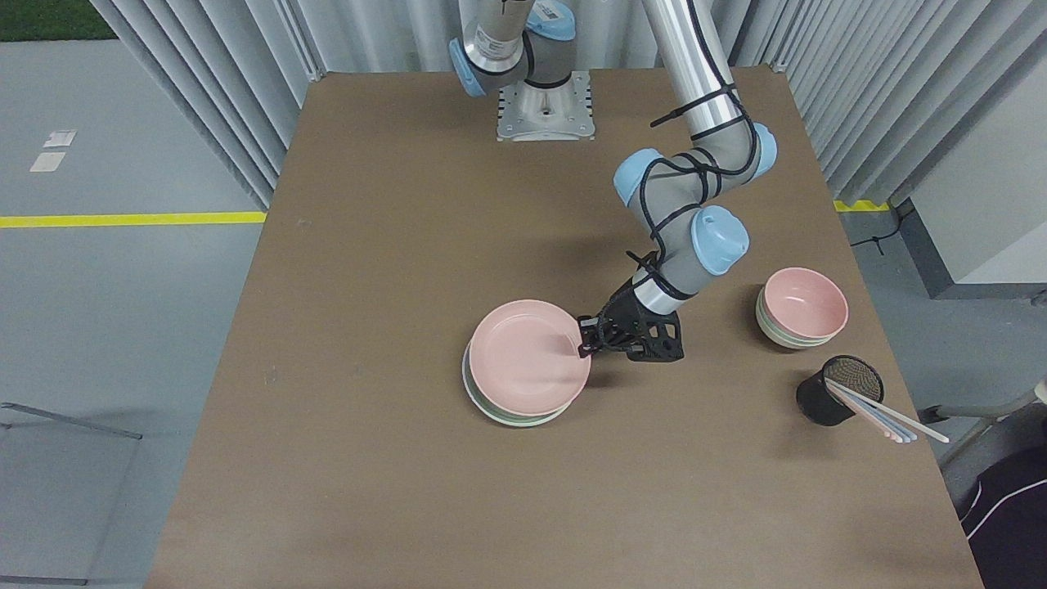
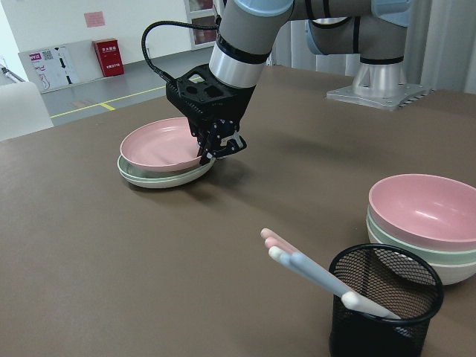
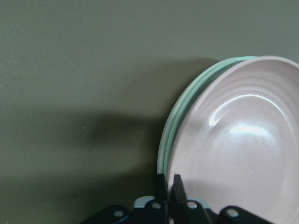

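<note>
A pink plate (image 1: 525, 358) sits tilted atop green and white plates (image 2: 141, 177) left of centre on the table, its right side raised. My gripper is at the pink plate's rim, its fingers close together and shut on that rim, as the wrist and left views show it. The plate's edge between the fingertips is largely hidden. In the front view the gripper's black body covers the plate's right edge.
Stacked bowls (image 1: 805, 301), pink on top, stand at the right side of the table. A black mesh cup (image 1: 822, 402) holding several chopsticks (image 1: 888, 417) stands in front of them. The front is clear.
</note>
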